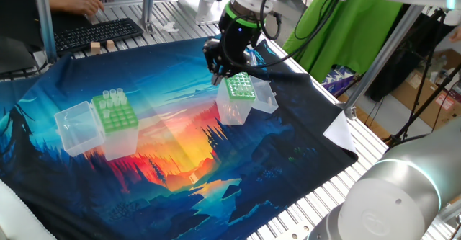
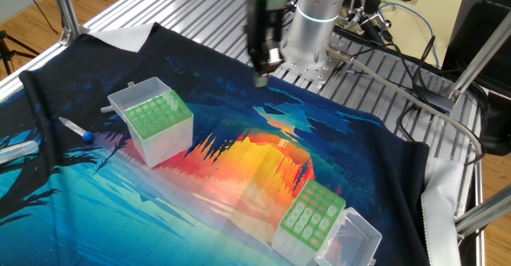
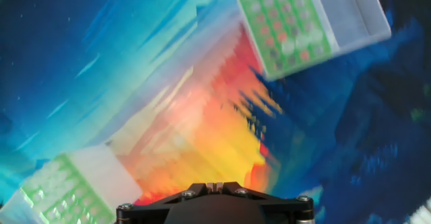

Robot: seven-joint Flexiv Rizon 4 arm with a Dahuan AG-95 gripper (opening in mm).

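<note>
My gripper (image 1: 216, 79) hangs in the air above the cloth, clear of both tube boxes. In the wrist view its black fingers (image 3: 214, 188) meet at the bottom centre, with nothing visible between them. One clear box with a green rack (image 1: 240, 87) has its lid open to the right; in exterior view 2 this box (image 2: 161, 126) is on the left. The other green-topped box (image 1: 119, 128) has several clear tubes (image 1: 114, 97) standing in its rack, its lid open to the left. Both boxes look blurred in the wrist view.
A blue-capped pen (image 2: 77, 129) lies on the patterned cloth (image 2: 231, 178). The cloth between the two boxes is clear. Behind it are a keyboard (image 1: 99, 34) and a person's hand (image 1: 85, 5). Metal frame posts stand round the table.
</note>
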